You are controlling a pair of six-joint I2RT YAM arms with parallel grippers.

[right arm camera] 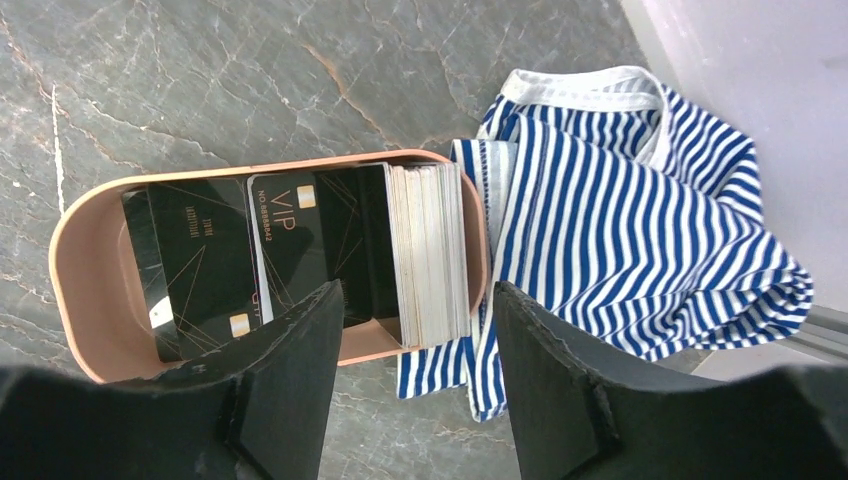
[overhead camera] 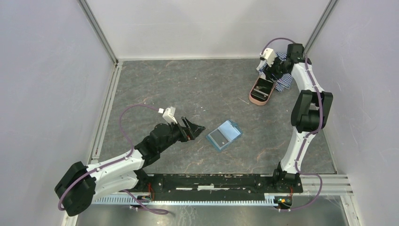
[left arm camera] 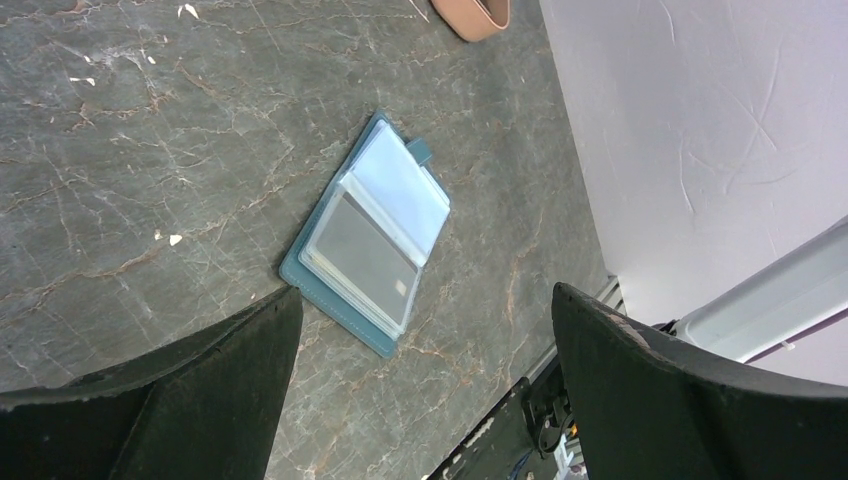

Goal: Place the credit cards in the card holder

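Observation:
The blue card holder (left arm camera: 335,300) lies opened on the table, a clear window on one half and a pale panel on the other. To its left in the top view, my left gripper (overhead camera: 195,131) stands open, empty between its fingers. A pink oval box (right arm camera: 85,285) at the back right contains dark VIP cards (right arm camera: 285,235) lying tilted and a packed stack of white-edged cards (right arm camera: 430,255) at one end. Above that stack is my right gripper, its fingers apart on either side with no card seen gripped.
A blue-and-white striped cloth (right arm camera: 620,230) lies against the box's end, close to the right wall (overhead camera: 362,84). Bare grey table (overhead camera: 188,84) stretches between the box and the holder.

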